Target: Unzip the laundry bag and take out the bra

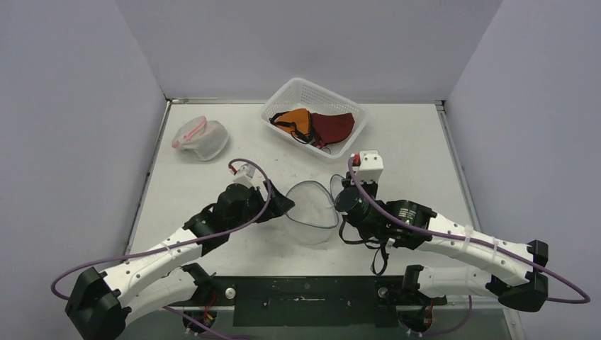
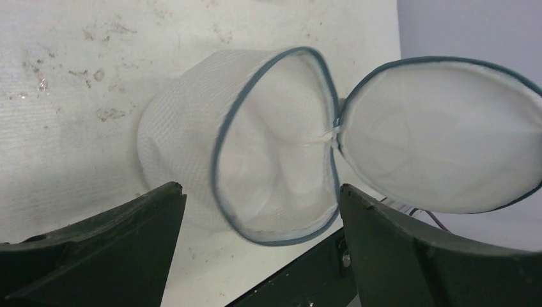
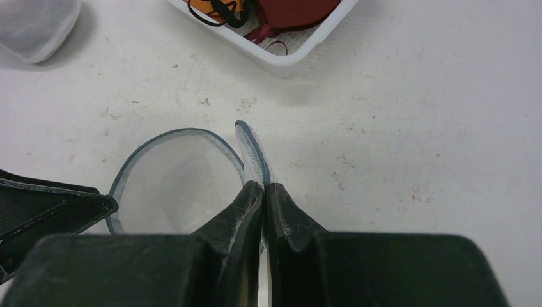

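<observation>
The unzipped white mesh laundry bag (image 2: 179, 134) with grey-blue rims is held above the table at centre, its lid (image 2: 434, 134) folded out to the right. No bra shows inside it. My right gripper is shut on the lid's rim. My left gripper is open, its fingers either side of the bag's rim in the left wrist view; whether they touch it is unclear.
A white basket (image 1: 271, 122) holding orange and dark red cloth items stands at the back centre. A second mesh bag with pink trim (image 1: 205, 142) lies at the back left. The table's right side is clear.
</observation>
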